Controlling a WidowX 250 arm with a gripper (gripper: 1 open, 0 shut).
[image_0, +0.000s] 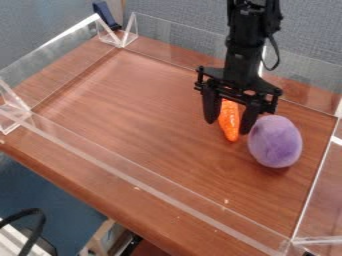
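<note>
A black gripper (235, 100) hangs from the arm at the back right, just over an orange, elongated object (230, 122) lying on the wooden surface. Right beside that object, on its right, rests a light purple, egg-shaped object (275, 142). Whether the fingers are open or hold anything is hard to make out at this size.
Clear plastic walls border the wooden surface (134, 105). The left and middle of the surface are bare. A grey wall stands behind, and a black cable with some light items lies outside at the lower left.
</note>
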